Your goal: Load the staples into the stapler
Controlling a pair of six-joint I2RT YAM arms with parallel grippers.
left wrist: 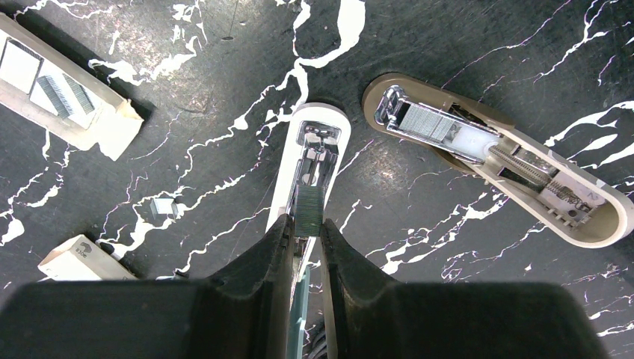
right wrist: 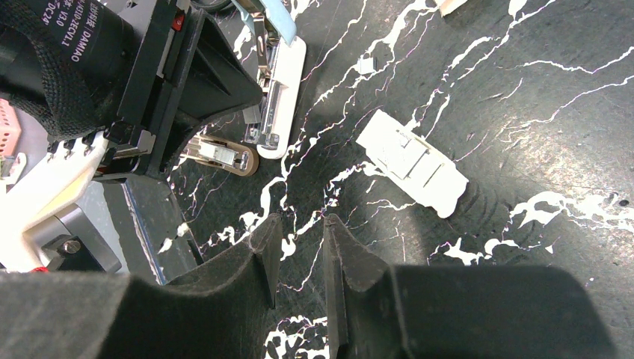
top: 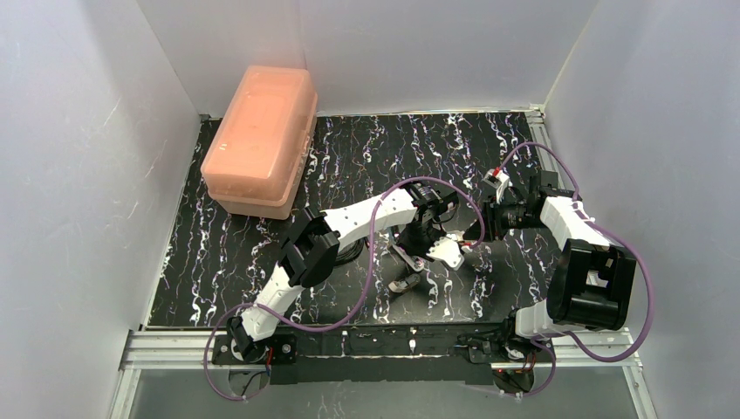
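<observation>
In the left wrist view, my left gripper is shut on a short strip of staples (left wrist: 309,206), held over an opened white stapler (left wrist: 320,134). Whether the strip touches the stapler's channel is hard to tell. The same white stapler (right wrist: 288,90) appears in the right wrist view, with the left gripper's fingers (right wrist: 232,93) beside its channel. My right gripper is part open, its fingers apart and nothing between them, over bare table. A brown stapler (left wrist: 549,179) lies opened to the right, with a row of staples (left wrist: 425,122) in its channel.
An open staple box (right wrist: 415,166) with staples inside lies beyond my right gripper. A small loose staple piece (left wrist: 164,208) and a small box (left wrist: 82,260) lie left of the white stapler. An orange case (top: 262,131) stands at the back left.
</observation>
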